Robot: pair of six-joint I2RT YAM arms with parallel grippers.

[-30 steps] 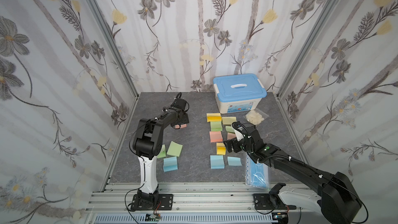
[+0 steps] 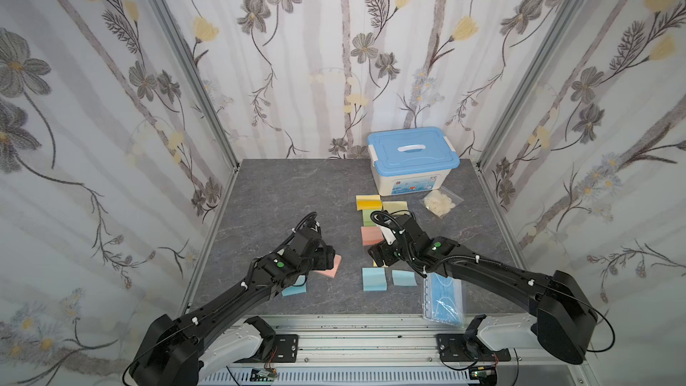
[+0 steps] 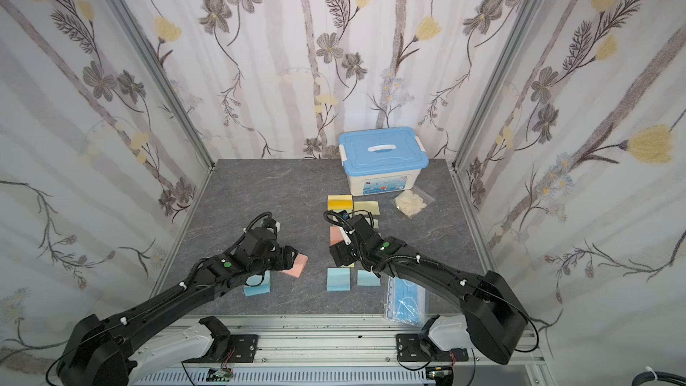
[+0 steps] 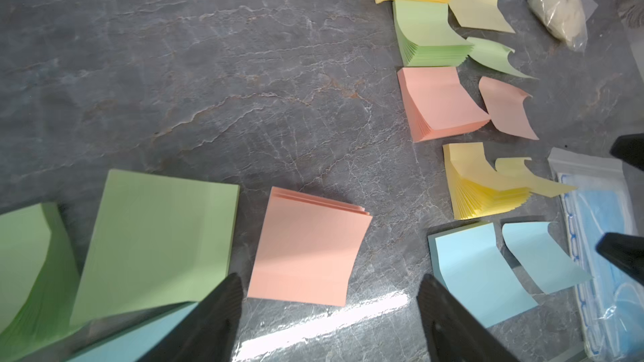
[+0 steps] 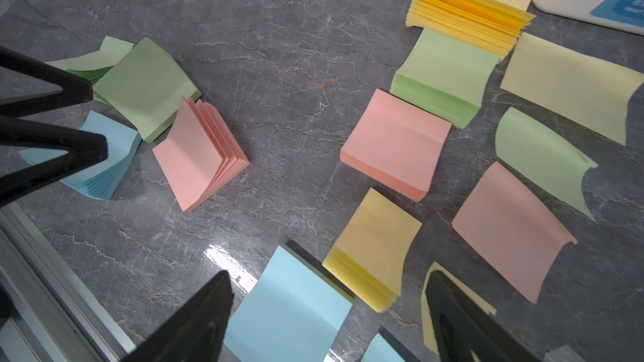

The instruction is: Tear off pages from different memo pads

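A pink memo pad (image 4: 312,248), its sheets a little fanned, lies beneath my left gripper, whose fingers are apart with nothing held. Beside it are a green pad (image 4: 157,238), a curled green pad (image 4: 27,254) and a blue pad (image 5: 100,154). A column holds orange (image 5: 463,16), green (image 5: 446,70), pink (image 5: 395,140), yellow (image 5: 372,241) and blue pads (image 5: 288,315). Single curled sheets, such as a pink sheet (image 5: 513,228) and a green sheet (image 5: 543,154), lie right of that column. My right gripper is open above the yellow and blue pads, empty.
A lidded box (image 2: 411,161) stands at the back right, with a small clear bag (image 2: 441,202) before it. A packet of blue masks (image 2: 444,296) lies at the front right. The table's back left is bare.
My left gripper came forward from the back left with the pink pad and now stands open above it, arm swung low left. The right gripper has moved left, toward the middle.
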